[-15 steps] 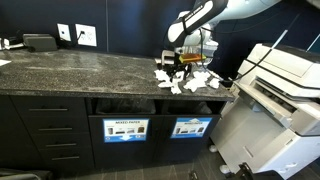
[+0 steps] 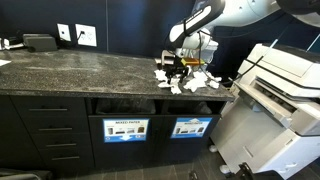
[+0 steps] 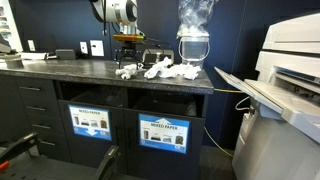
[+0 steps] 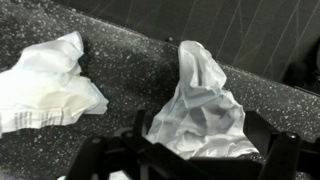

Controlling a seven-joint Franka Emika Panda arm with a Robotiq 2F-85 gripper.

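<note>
Crumpled white papers lie near the front edge of the dark speckled counter. In the wrist view one piece (image 4: 200,105) sits between the two black fingers of my gripper, which is open. That paper's narrow end points toward the counter edge. A second white piece (image 4: 48,85) lies apart on the left. Exterior view 1 has my gripper (image 2: 179,73) low over the cluster of papers (image 2: 205,80). From the other side, the papers (image 3: 165,70) spread along the counter to the right of the gripper (image 3: 128,52). Whether the fingers touch paper is unclear.
Below the counter (image 2: 80,80) are two open bin slots, each with a mixed paper sign (image 2: 125,129). A white machine (image 2: 280,110) stands at the right. A white lidded container (image 3: 193,45) is behind the papers. The counter's left stretch is mostly clear.
The arm has shifted only slightly over the papers during the last second. The papers look to be in the same places.
</note>
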